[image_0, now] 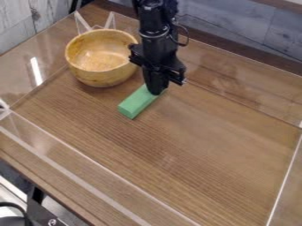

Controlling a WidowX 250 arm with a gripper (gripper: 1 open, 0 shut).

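A flat green bar (138,104) lies diagonally on the wooden table, just right of and below a yellow bowl (88,62). My black gripper (157,83) hangs over the upper end of the bar, shut, with nothing clearly between its fingers; its body hides part of the bar's far end.
The wooden table (200,159) is clear to the right and in front. Pale walls border it at the back and left, and a dark cable lies at the lower left corner.
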